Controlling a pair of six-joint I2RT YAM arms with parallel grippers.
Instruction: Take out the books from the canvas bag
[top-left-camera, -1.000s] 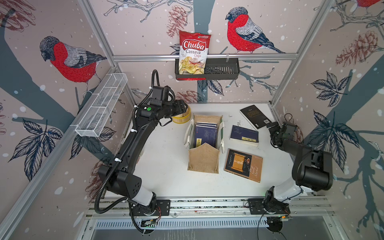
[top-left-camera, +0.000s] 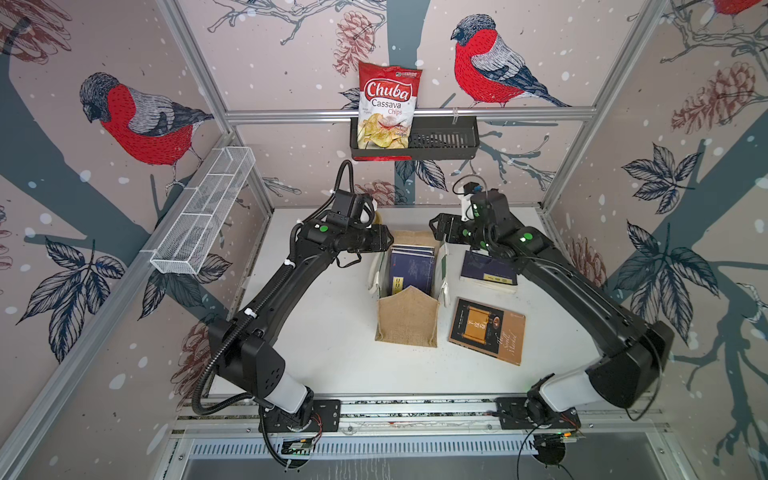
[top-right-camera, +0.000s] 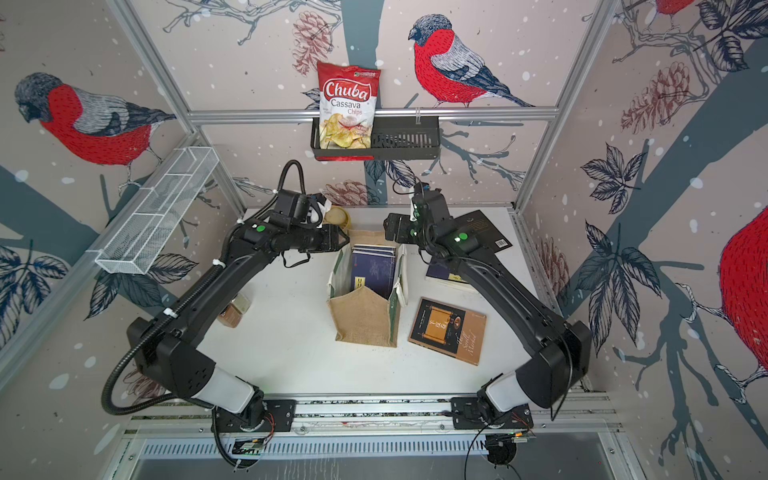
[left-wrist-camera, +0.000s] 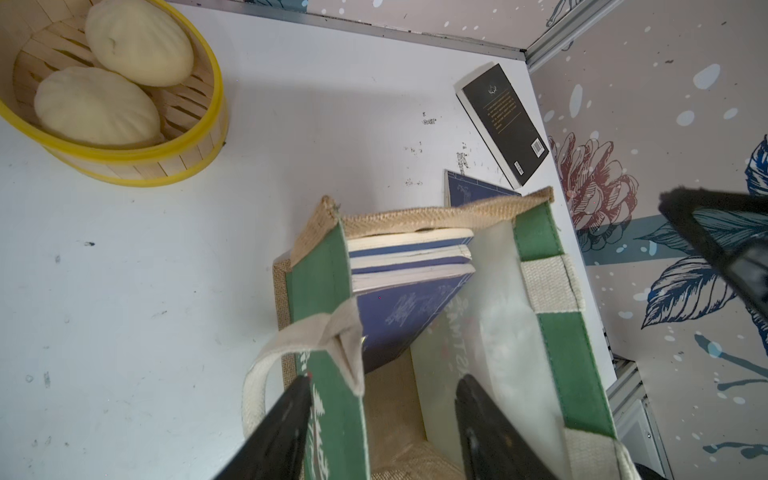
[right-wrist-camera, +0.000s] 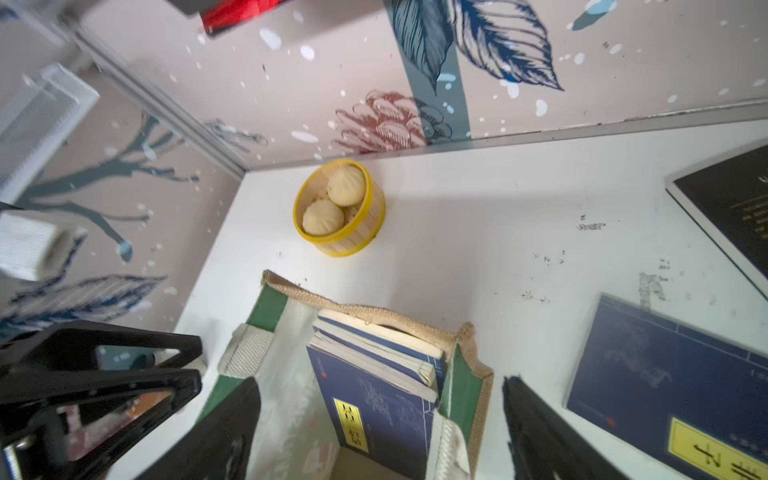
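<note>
The canvas bag (top-left-camera: 406, 324) stands open at the table's middle, with white straps, green sides and a whitish lining. Several blue books (right-wrist-camera: 376, 404) stand in it, leaning against its far side with their top edges showing. My left gripper is over the bag's left side, its fingers apart and empty. On the opposite side, above the bag's right edge, my right gripper is also open with nothing between its fingers. Outside the bag, to its right, lie a blue book (right-wrist-camera: 640, 376), a black book (left-wrist-camera: 504, 120) and a brown-and-black book (top-left-camera: 488, 329).
A yellow-rimmed bamboo steamer (right-wrist-camera: 368, 220) with two buns sits behind the bag to the left. A small brown box (top-right-camera: 233, 310) is at the table's left. The table's left side and front are mostly clear. A dark rack (top-left-camera: 448, 140) with a chips bag (top-left-camera: 387, 108) hangs on the back wall.
My right gripper has swung from the table's right side leftward to the bag's right edge. My left gripper has come right and slightly forward, from near the steamer to the bag's left edge.
</note>
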